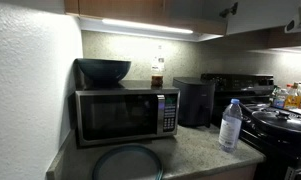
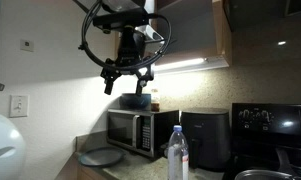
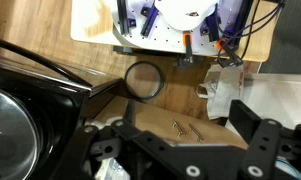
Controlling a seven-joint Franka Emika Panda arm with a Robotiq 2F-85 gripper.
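Observation:
My gripper (image 2: 123, 88) hangs high in front of the cabinet in exterior view 2, fingers pointing down and spread apart. In the wrist view the gripper is open, with only background showing between its fingers. Below it stands a microwave (image 1: 120, 115) on the counter, its door shut. A dark green bowl (image 1: 103, 71) and a bottle with amber contents (image 1: 158, 68) rest on the microwave. In front of it lies a dark round plate (image 1: 128, 163). A clear water bottle (image 1: 230, 126) with a blue cap stands upright at the counter's front.
A black air fryer (image 1: 194, 101) stands between the microwave and the stove. A lidded pan (image 1: 281, 122) sits on the stove, with several condiment bottles (image 1: 290, 96) beyond. Overhead, the cabinet (image 2: 195, 50) is close to the arm. Some counter (image 1: 185, 153) is clear before the air fryer.

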